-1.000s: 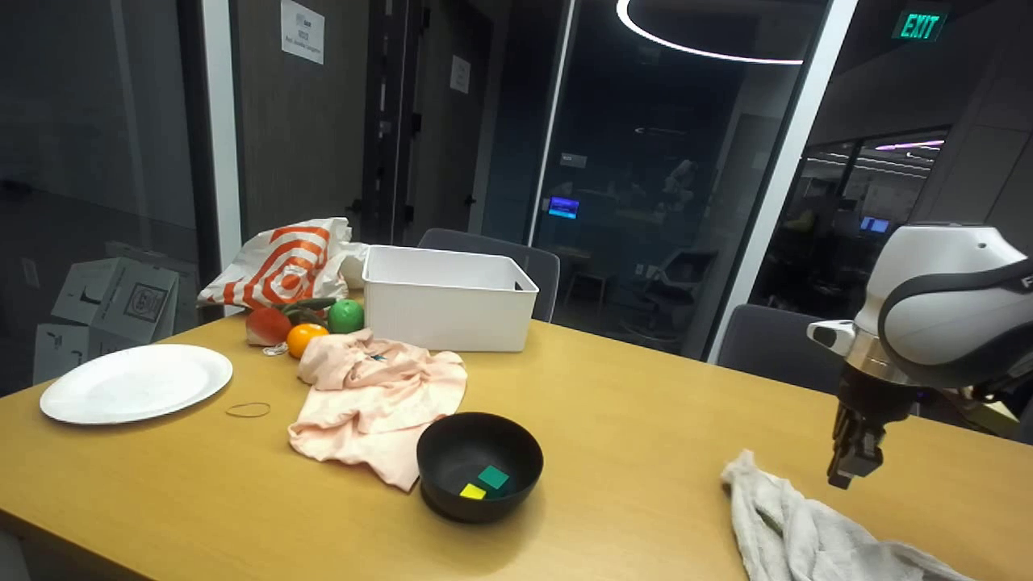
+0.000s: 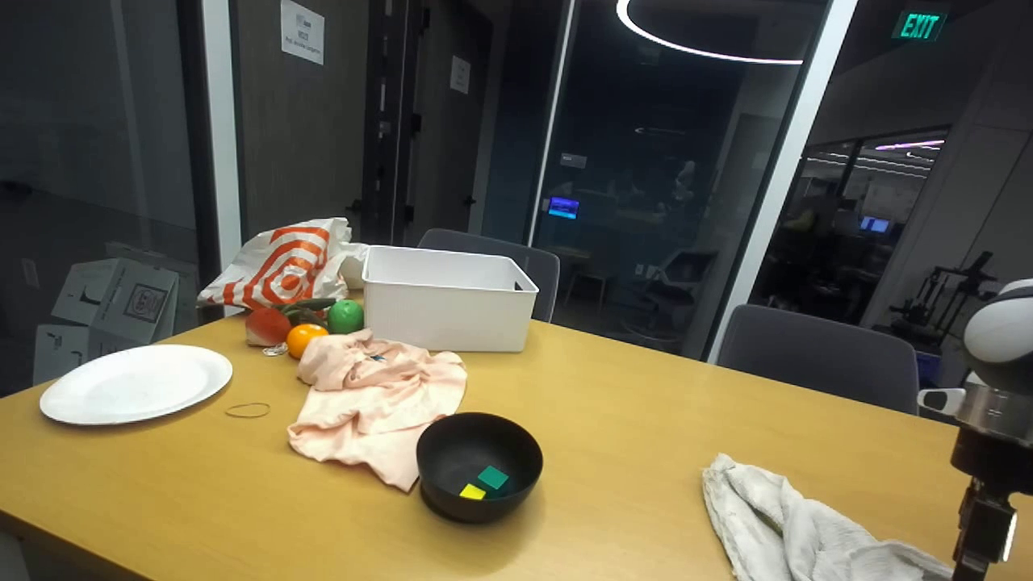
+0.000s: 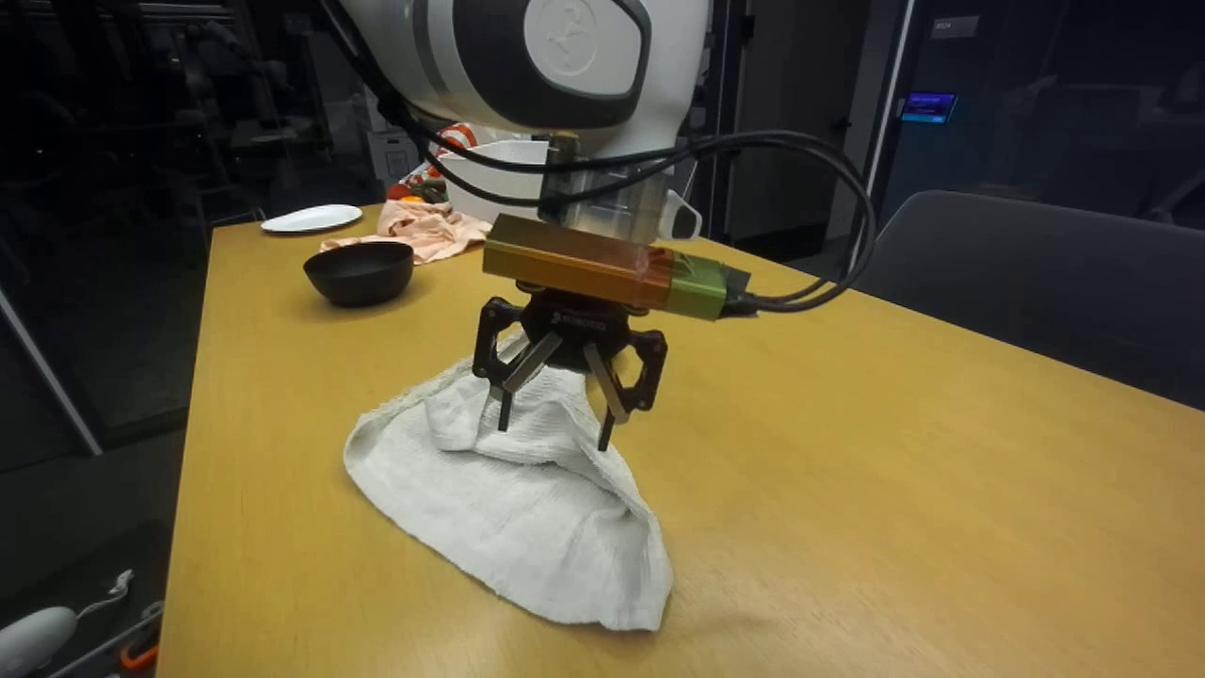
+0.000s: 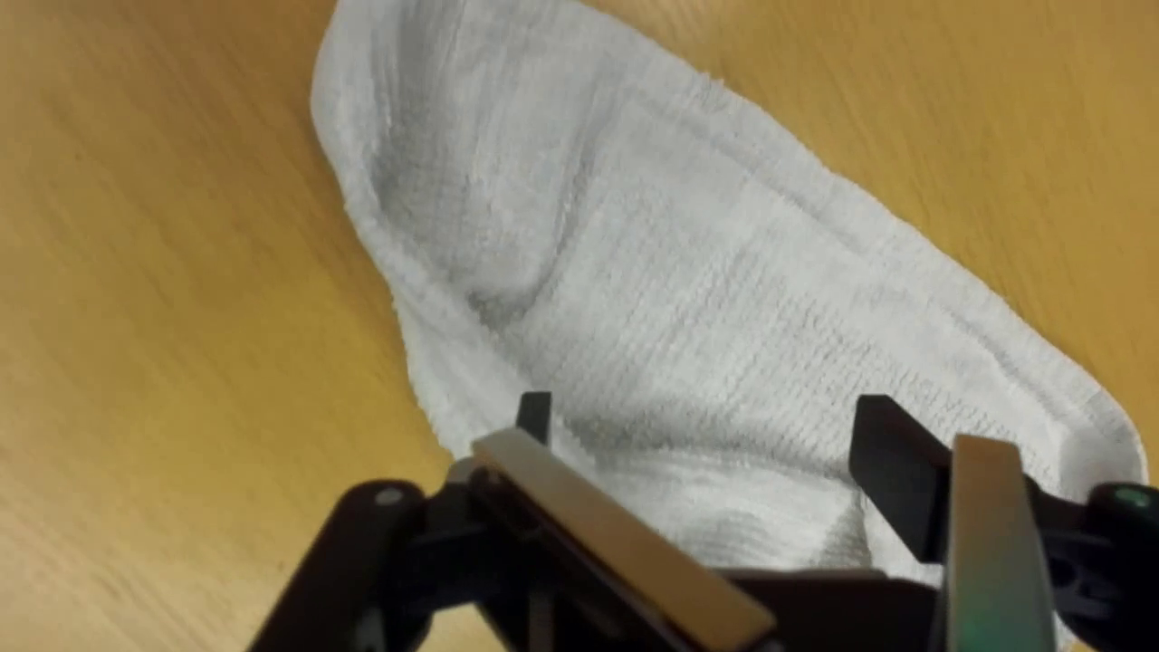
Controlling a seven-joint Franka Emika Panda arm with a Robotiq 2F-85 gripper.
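Observation:
A crumpled white towel [image 3: 514, 508] lies on the table, with a raised fold near my gripper [image 3: 554, 439]. The two fingers are spread apart over that fold, and no cloth shows clamped between them. Whether the tips touch the fabric is hard to tell. From the wrist, the towel [image 4: 695, 282] spreads out ahead of my gripper, wood showing on both sides. In exterior view 1 the towel [image 2: 804, 532] is cut off by the bottom edge, and the arm stands at the far right.
A black bowl [image 2: 479, 436] holds a green and a yellow piece. Beyond it are a pink cloth [image 2: 378, 397], a white bin [image 2: 445, 300], a white plate [image 2: 135, 384], fruit and a striped bag [image 2: 281, 266]. The table right of the towel is bare [image 3: 904, 486].
In exterior view 1 my arm has moved right and lower, toward the frame's edge. The towel's near end has shifted slightly left.

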